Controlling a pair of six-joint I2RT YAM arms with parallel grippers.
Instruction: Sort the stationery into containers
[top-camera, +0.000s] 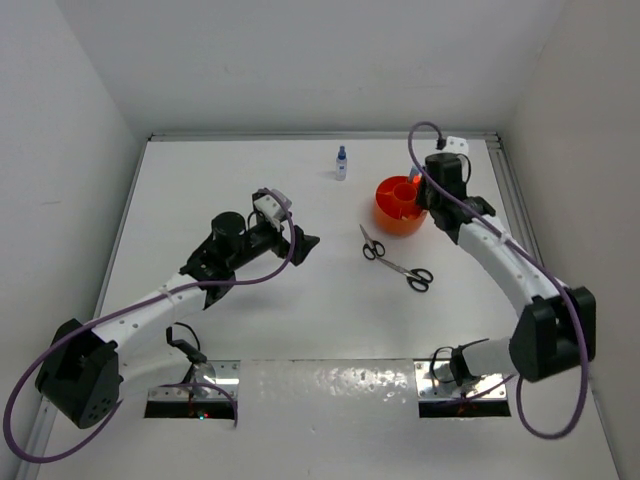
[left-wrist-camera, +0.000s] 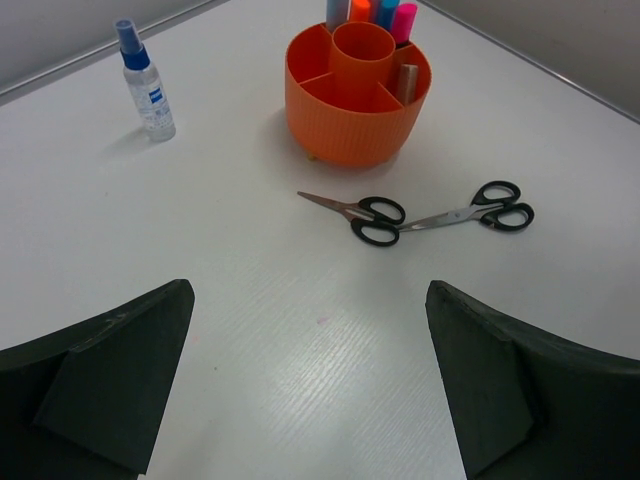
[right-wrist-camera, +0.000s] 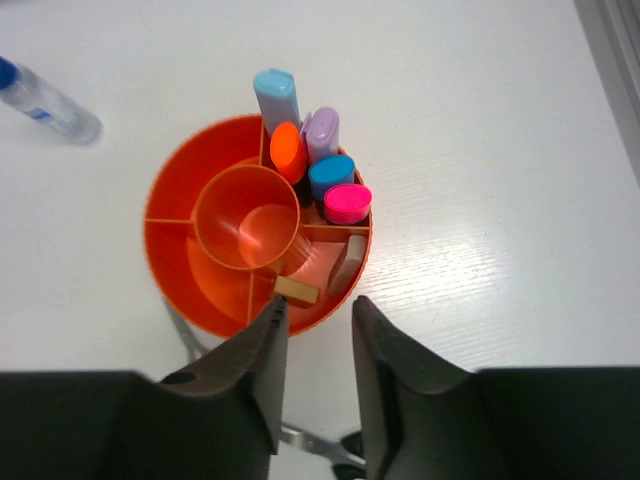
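The orange divided holder (left-wrist-camera: 342, 135) holds several capped markers (right-wrist-camera: 348, 203) on one side and small beige block-like items (right-wrist-camera: 296, 290) in a front compartment. Two pairs of scissors, a smaller (left-wrist-camera: 375, 222) and a larger (left-wrist-camera: 500, 207), lie on the table in front of it. A clear bottle with blue cap (left-wrist-camera: 150, 100) stands upright left of the holder. My left gripper (top-camera: 300, 240) is open, empty, over the left-middle table. My right gripper is part open above the holder's front edge, with nothing seen held between its blurred fingers.
The table's left half and front middle (top-camera: 300, 320) are clear apart from my left arm. Metal rails edge the table at back and sides, close to walls. My right arm reaches over the right side.
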